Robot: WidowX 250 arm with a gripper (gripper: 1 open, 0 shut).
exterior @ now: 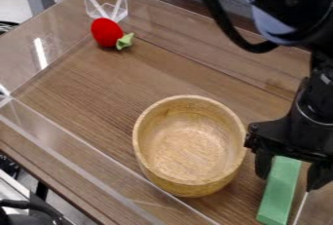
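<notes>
My black gripper (286, 158) hangs at the right, low over a green rectangular block (277, 194) that lies lengthwise beside a round tan bowl (156, 143). The gripper stands open, its fingers around or just above the block's far end; whether they touch it is hard to tell, as the gripper's body hides that end.
A red object with a green top (107, 32) lies at the back left beside something white or clear. The middle and left of the wooden table (72, 107) are bare except for the bowl and the red and clear objects. The table's left edge runs along the lower left, with cables beyond it.
</notes>
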